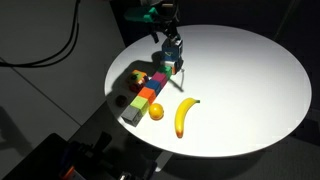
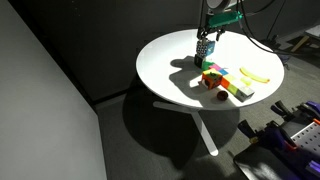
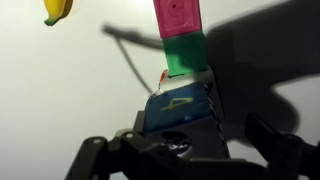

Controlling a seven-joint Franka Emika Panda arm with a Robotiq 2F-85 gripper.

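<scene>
A dark box with a blue top and a yellow mark point(image 3: 180, 105) stands at the far end of a row of coloured blocks. My gripper is right above it, its dark fingers spread apart on either side of the box in the wrist view. They look open; whether either finger touches the box cannot be seen. A green block point(image 3: 185, 54) and a pink-red block point(image 3: 178, 17) lie in line with the box. In exterior view 2 the box point(image 2: 204, 48) is partly covered by the arm.
An orange point(image 1: 156, 111) and a banana point(image 1: 181, 117) lie on the round white table point(image 1: 250, 80) near the row. Beside the row sit a red-and-yellow toy point(image 1: 138, 78) and a dark round fruit point(image 1: 122, 101). The table's right side is clear.
</scene>
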